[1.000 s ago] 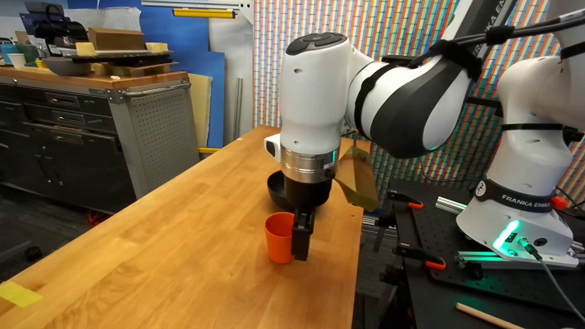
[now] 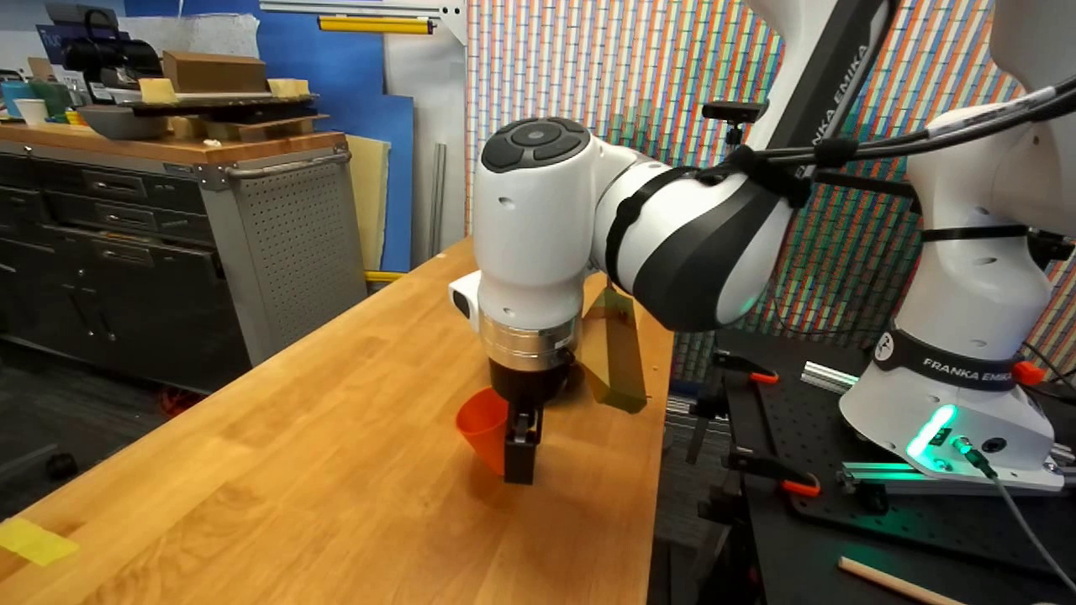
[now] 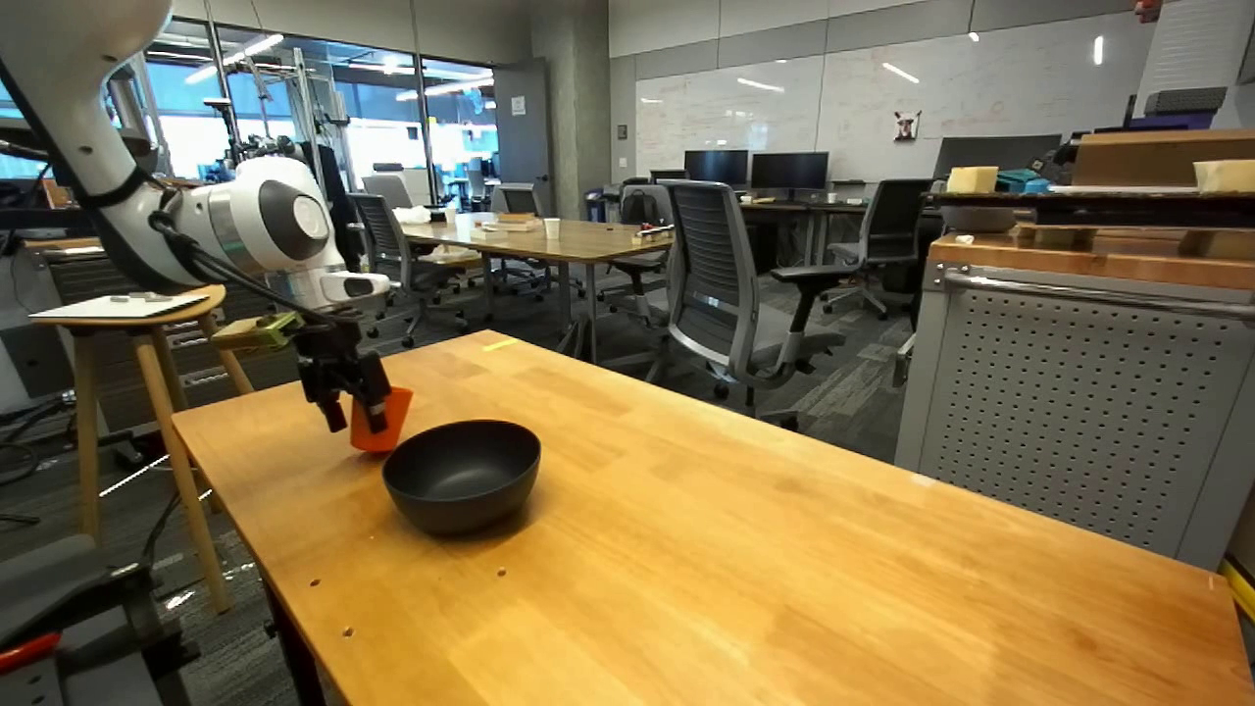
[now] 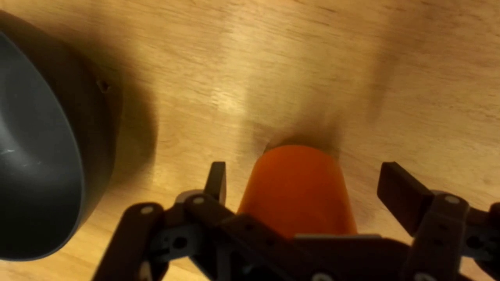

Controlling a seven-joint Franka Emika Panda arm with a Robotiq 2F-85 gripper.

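Note:
An orange cup leans over on the wooden table, its mouth tipped away to the left in exterior view 1. My gripper points down beside it, low over the tabletop. From the wrist, the side of the cup shows between the two spread fingers, with a gap on each side near the tips; its lower part in that view is hidden by the gripper body. The gripper is open and grips nothing. A black bowl sits upright close to the cup in exterior view 2.
In the wrist view the bowl fills the left edge, beyond one finger. Most of the table is bare. A strip of yellow tape marks its surface. A tool cart stands past the table.
The arm has shifted left in exterior view 1. The cup, upright a second ago, has moved left with it and now tilts. The bowl is now mostly hidden behind the gripper there.

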